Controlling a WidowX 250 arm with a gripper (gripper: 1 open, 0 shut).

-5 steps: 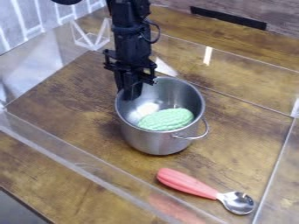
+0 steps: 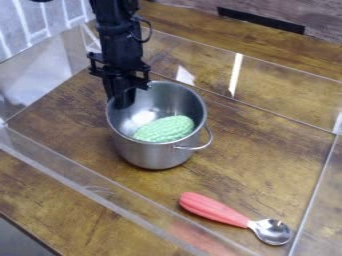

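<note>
A steel pot [image 2: 158, 152] with a wire handle stands in the middle of the wooden surface, holding a green corn cob [image 2: 164, 128]. My black gripper [image 2: 122, 98] is at the pot's rear-left rim, its tips low against the rim. The fingers look closed; whether the thin rim is between them is hard to tell. A spoon with a red handle [image 2: 213, 208] lies at the front right.
Clear panels [image 2: 313, 210] border the wooden work area on several sides. The surface to the right of the pot is bare, as is the front-left part.
The pot, with the cob inside, has moved left along with my gripper at its rim. The spoon has stayed in place.
</note>
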